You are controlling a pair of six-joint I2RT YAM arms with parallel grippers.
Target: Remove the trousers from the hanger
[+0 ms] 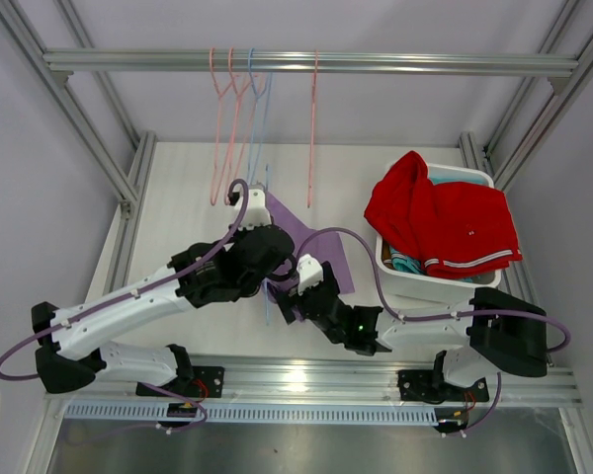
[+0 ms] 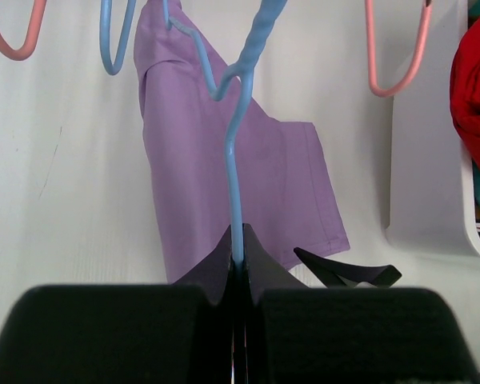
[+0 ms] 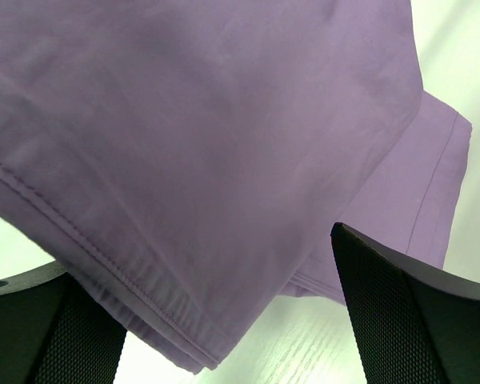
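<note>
In the left wrist view my left gripper is shut on a blue hanger point(image 2: 233, 176), which stands up from its fingers. Behind and below it lie the purple trousers point(image 2: 184, 184), folded, with the upper end gathered near part of the hanger. In the right wrist view my right gripper stands open, with a hanging layer of the purple trousers point(image 3: 208, 120) between and above its fingertips. Whether the trousers are still on the hanger is unclear. Both arms hide much of this in the top view.
Pink hangers point(image 1: 215, 178) and another blue hanger hang from the metal rail point(image 1: 395, 61). At the right stands a white basket point(image 1: 425, 286) holding red cloth point(image 1: 455, 227) and other clothes. The white floor left of the trousers is clear.
</note>
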